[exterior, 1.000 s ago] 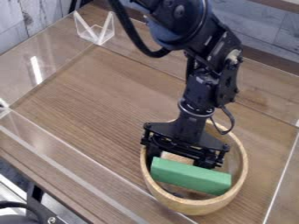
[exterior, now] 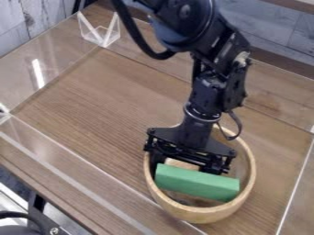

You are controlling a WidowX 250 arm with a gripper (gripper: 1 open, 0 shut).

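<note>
The black gripper (exterior: 190,150) is low over a light wooden bowl (exterior: 196,213) near the front right of the table, its fingers down inside the bowl's back half. A long green block (exterior: 200,183) lies slightly tilted in the bowl, in front of the fingers. Part of a pale object shows just behind the block, mostly hidden by the gripper. Whether the fingers are open or shut on something is hidden.
The wooden table (exterior: 92,110) is bare to the left and behind. Clear brackets stand at the back left and left edge. A grey plank wall runs along the back. A cable hangs at the front left corner.
The gripper has shifted very slightly left and up over the last second, and the bowl and green block appear shifted slightly with it.
</note>
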